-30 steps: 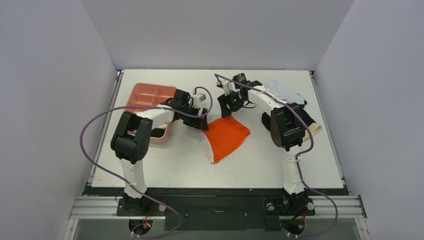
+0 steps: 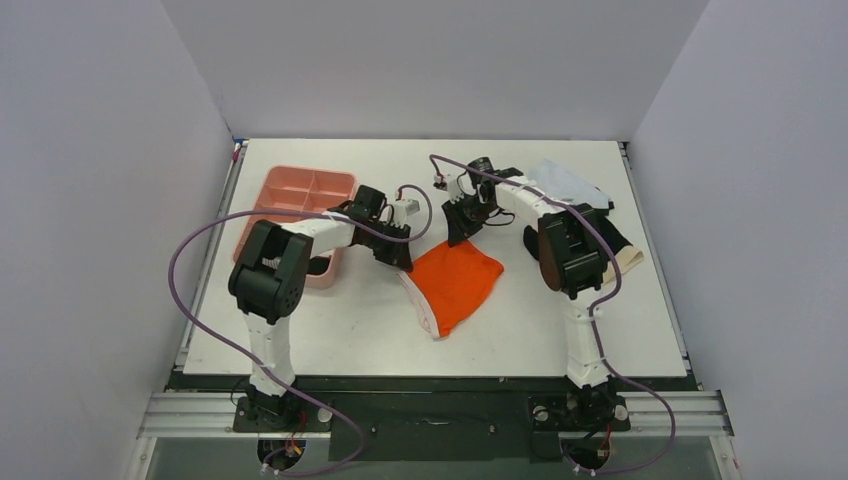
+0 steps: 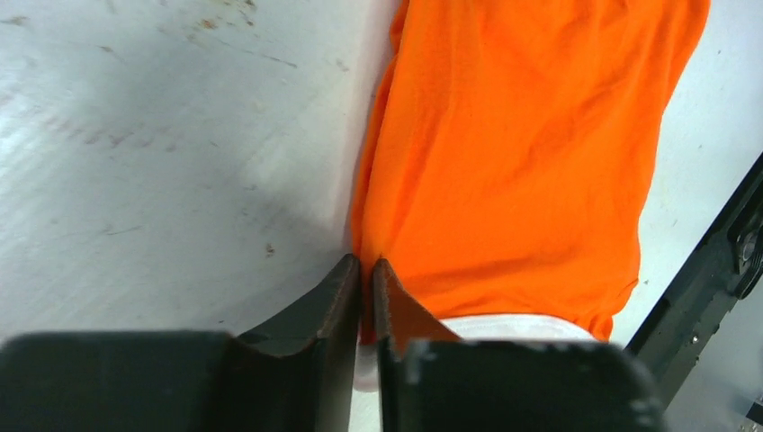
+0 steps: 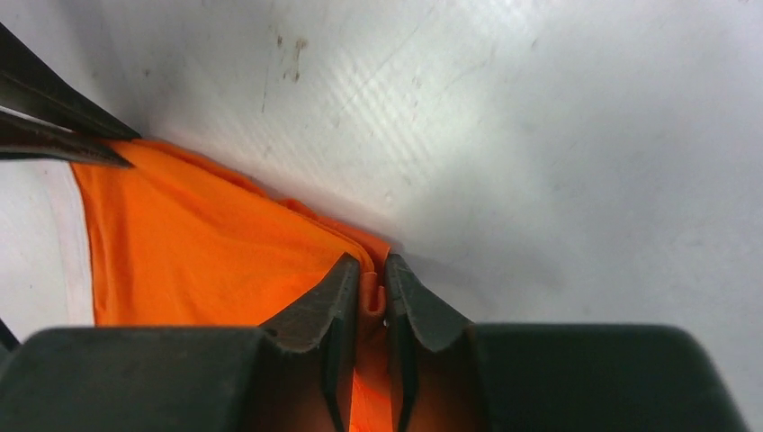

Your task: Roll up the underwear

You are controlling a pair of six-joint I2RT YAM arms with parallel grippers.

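The orange underwear (image 2: 455,290) lies on the white table, its pale waistband (image 2: 418,303) running along the left side. At its back left corner my left gripper is shut on the folded edge, orange fabric showing between the fingertips. My right gripper is at the back right corner. Its fingers stand slightly apart, with a rumpled orange fold between them and a small gap beside the cloth. In the right wrist view the left gripper's dark fingers (image 4: 63,112) show at the far end of that edge.
A pink divided box (image 2: 312,183) stands at the left under the left arm. Folded cloths, one pale (image 2: 570,185) and one beige (image 2: 628,262), lie at the right with dark items. The front of the table is bare.
Both grippers have shifted a little toward the table's front edge, and the underwear has slid the same way.
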